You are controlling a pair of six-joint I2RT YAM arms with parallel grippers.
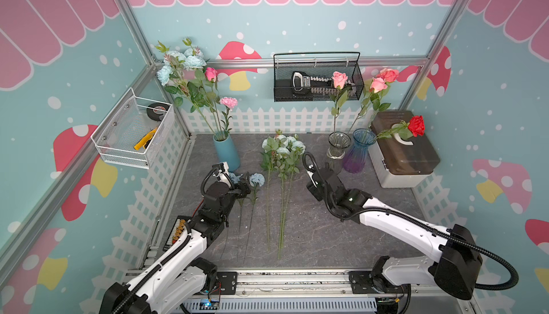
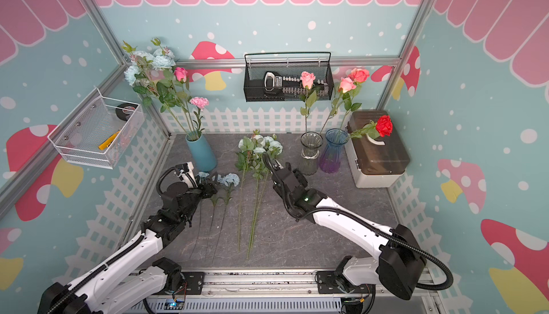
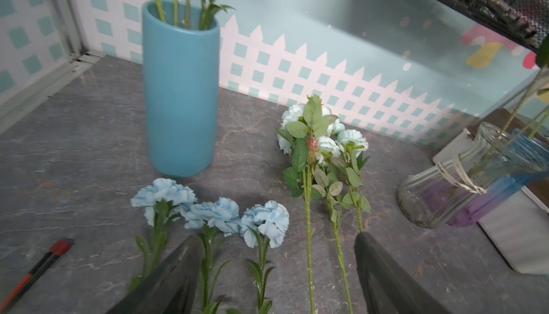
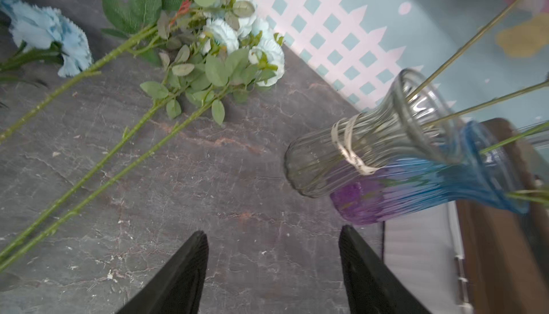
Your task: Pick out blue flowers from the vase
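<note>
The blue vase (image 1: pixel 227 155) holds pale blue roses (image 1: pixel 194 61) with pink flowers. Several blue carnations (image 3: pixel 266 222) lie on the table in front of it; whitish-blue roses (image 1: pixel 283 148) with long stems lie to their right. A clear glass vase (image 4: pixel 320 165) and a purple-blue vase (image 4: pixel 371 194) hold pink and red roses. My left gripper is open above the carnations, nothing between its fingers. My right gripper hangs open over bare table, left of the glass vases.
A lidded box (image 1: pixel 400 171) stands at the right. A black wire basket (image 1: pixel 317 91) and a white basket (image 1: pixel 131 142) hang on the walls. A red-tipped cable (image 3: pixel 54 251) lies left of the carnations. The front right of the table is clear.
</note>
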